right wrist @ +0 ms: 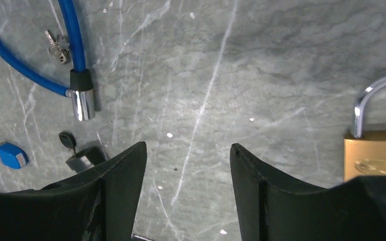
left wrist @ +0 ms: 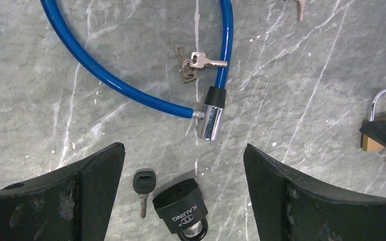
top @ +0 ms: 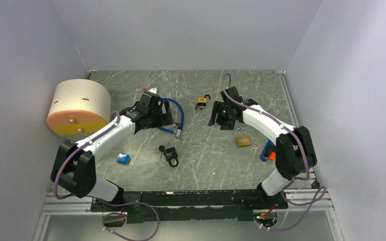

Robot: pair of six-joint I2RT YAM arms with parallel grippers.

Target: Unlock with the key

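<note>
My left gripper point(top: 162, 114) is open above the blue cable lock point(left wrist: 130, 90), whose silver barrel point(left wrist: 210, 123) has a small bunch of keys point(left wrist: 201, 60) beside it. A black padlock point(left wrist: 181, 206) lies nearer the front with a black-headed key point(left wrist: 143, 183) alongside. A yellow padlock point(top: 201, 102) sits at the back middle, its shackle apparently raised. A brass padlock point(top: 243, 141) lies on the right with keys point(top: 255, 147) beside it. My right gripper point(top: 215, 114) stands open over the middle, left of and above the brass padlock, nothing between its fingers.
A cream rounded box point(top: 80, 103) stands at the left, with a small blue object point(top: 123, 158) in front. Blue and orange items point(top: 266, 150) lie at the right under the arm. The front middle of the grey surface is clear.
</note>
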